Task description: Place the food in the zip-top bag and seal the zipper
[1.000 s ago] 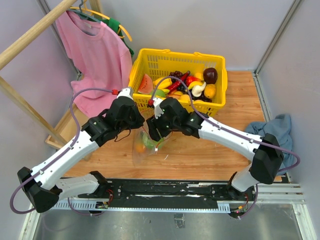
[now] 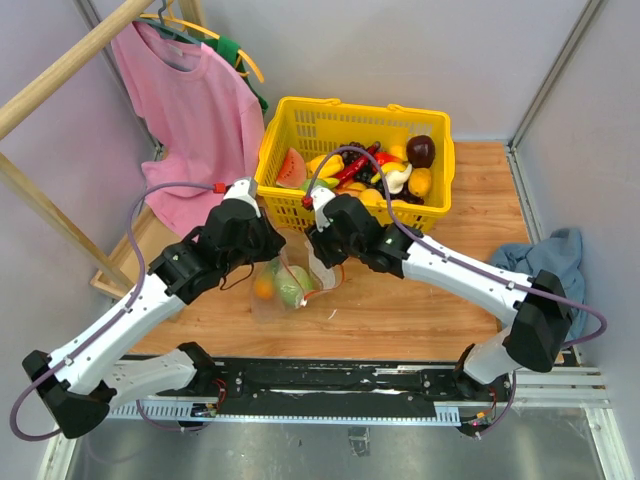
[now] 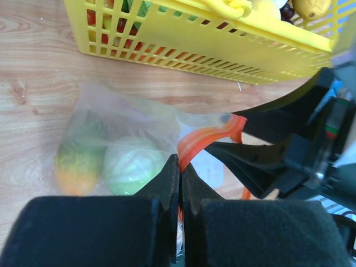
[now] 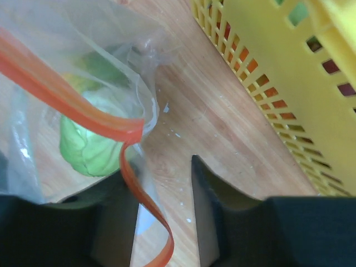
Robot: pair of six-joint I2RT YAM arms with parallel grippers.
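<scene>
The clear zip-top bag (image 2: 270, 304) lies on the table with its orange-red zipper strip (image 3: 207, 137) raised. Inside it are a pale green cabbage (image 4: 88, 146) and an orange food item (image 2: 264, 287), blurred by the plastic. My left gripper is shut on the strip partway along the bag's mouth. Over the right end of the bag, my right gripper has its fingers parted. In the left wrist view, the strip's end corner reaches between those fingers; in the right wrist view, a loop of the strip passes by its left finger (image 4: 111, 222).
Close behind the bag stands a yellow basket (image 2: 352, 118) full of play food. A pink shirt (image 2: 195, 110) hangs at the left, and a blue-grey cloth (image 2: 548, 262) lies at the right. The tabletop (image 2: 410, 315) right of the bag is bare.
My right gripper drew away a little to the right. The bag and food shifted slightly left from a second ago. My left gripper moved slightly.
</scene>
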